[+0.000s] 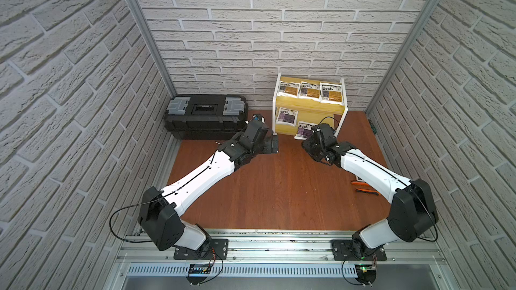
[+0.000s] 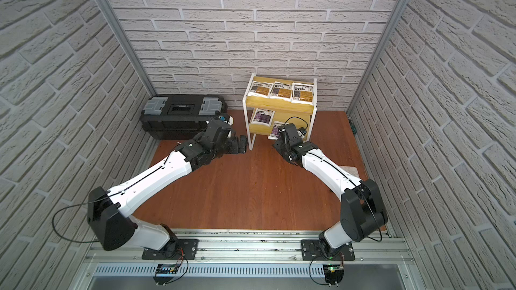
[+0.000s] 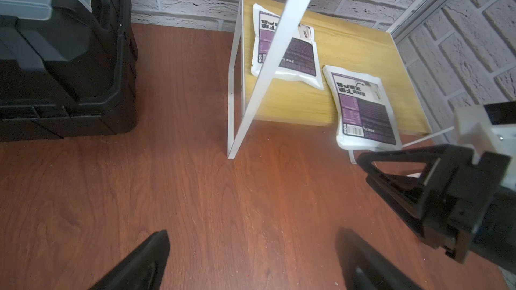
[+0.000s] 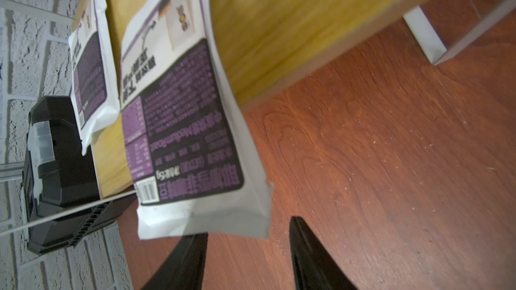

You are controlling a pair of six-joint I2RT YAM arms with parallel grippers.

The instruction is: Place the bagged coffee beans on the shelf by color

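On the lower shelf board (image 3: 290, 104) lie two purple coffee bags. The one nearer the right arm, a purple coffee bag (image 4: 182, 123), sticks out past the front edge of the board. Farther back and left rests the other purple bag (image 3: 293, 53), fully on the wood. My right gripper is open just in front of the overhanging bag's outer end, with nothing between its fingers. Over bare table, left of that bag and in front of the shelf, my left gripper stands open and empty. Several brown-yellow bags (image 1: 310, 90) line the top shelf.
A black toolbox (image 1: 205, 115) stands left of the shelf. White shelf posts (image 3: 274, 53) rise at the board's ends. Orange-handled pliers (image 1: 365, 187) lie at the table's right. The table's middle (image 1: 285, 198) is clear.
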